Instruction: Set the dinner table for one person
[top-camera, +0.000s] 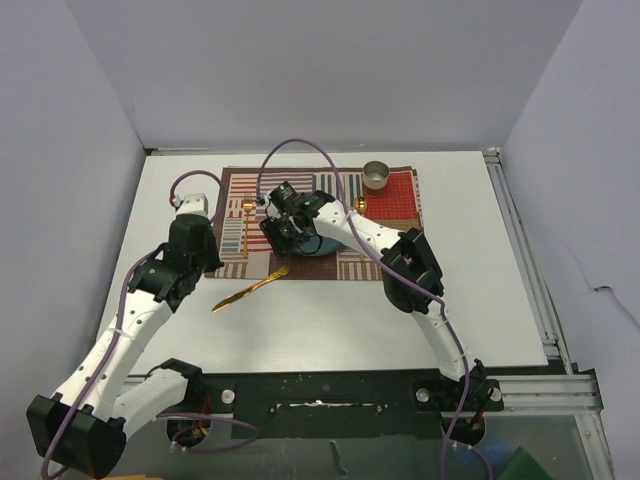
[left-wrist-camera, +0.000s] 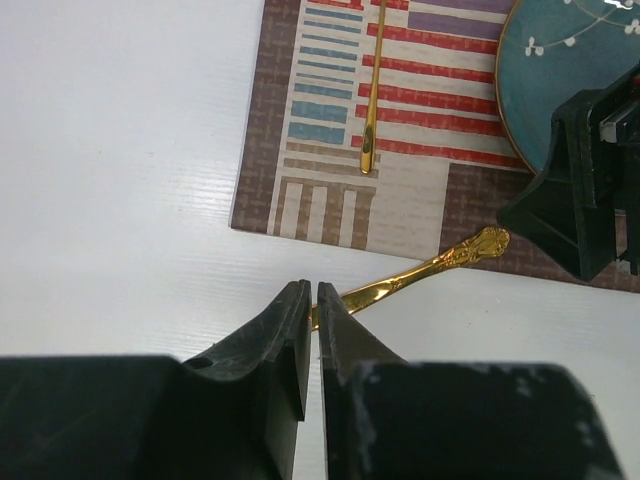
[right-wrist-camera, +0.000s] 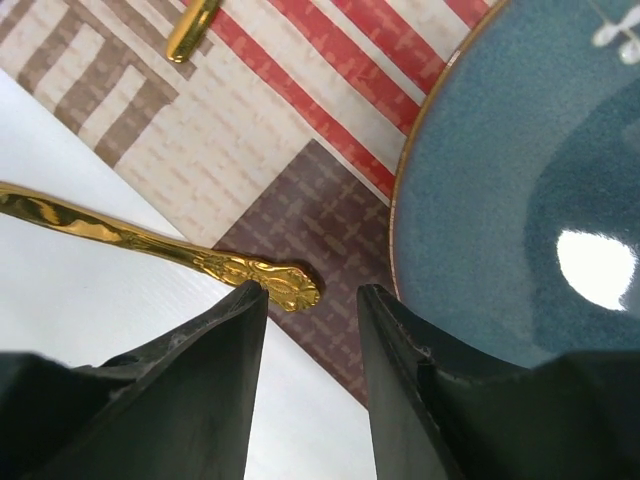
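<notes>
A gold knife (top-camera: 250, 288) lies aslant at the placemat's (top-camera: 405, 235) front edge, its ornate handle end on the mat and the rest on the white table. My left gripper is slightly open above the knife's lower part, a narrow gap between its tips and nothing held. Over the mat, my right gripper stands open and empty, the knife's handle end (right-wrist-camera: 290, 286) and the blue plate's (right-wrist-camera: 470, 210) rim below it. In the top view the right arm covers much of the plate (top-camera: 320, 246). A gold fork (top-camera: 246, 228) lies left of the plate.
A metal cup (top-camera: 375, 177) stands at the mat's back right, at the corner of its red patch. A gold spoon (top-camera: 361, 205) is partly hidden by the right arm. The table's right side and front are clear.
</notes>
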